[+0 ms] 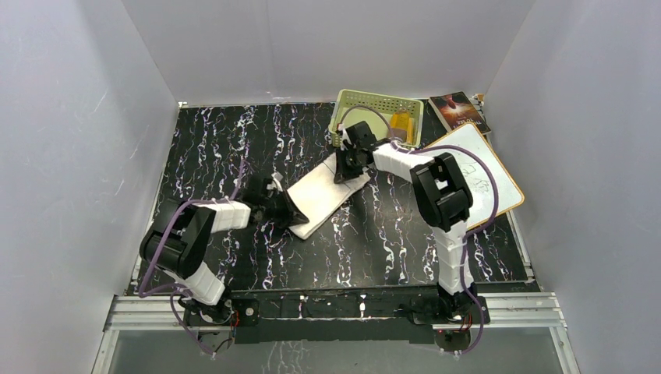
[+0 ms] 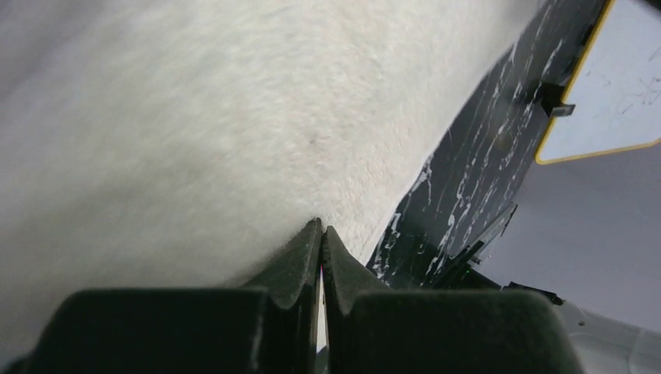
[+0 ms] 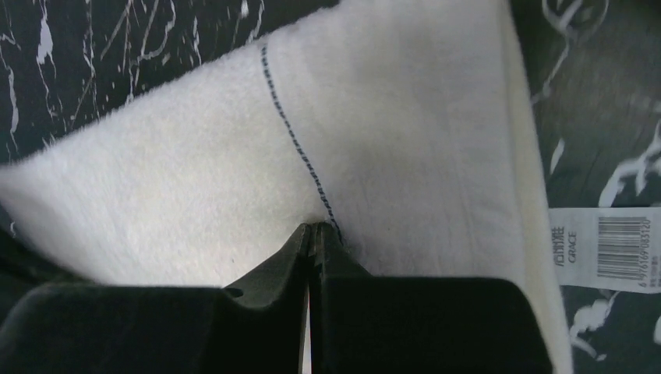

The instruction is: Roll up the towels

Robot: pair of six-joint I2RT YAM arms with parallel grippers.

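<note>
A folded cream towel [image 1: 318, 199] lies diagonally on the black marbled table. My left gripper [image 1: 293, 216] is down on its lower-left end, shut; in the left wrist view its fingertips [image 2: 321, 232] press against the cloth [image 2: 195, 140]. My right gripper [image 1: 341, 173] is down on the upper-right end, shut, its fingertips [image 3: 316, 234] on the towel [image 3: 156, 202] beside a dark stitched line, with a barcode label [image 3: 604, 249] sticking out at the edge. No cloth shows clearly pinched between either gripper's fingers.
A green basket [image 1: 343, 101] with yellow items stands just behind the right gripper. A whiteboard [image 1: 491, 179] and a book [image 1: 456, 109] lie at the right. The table's left and front areas are clear.
</note>
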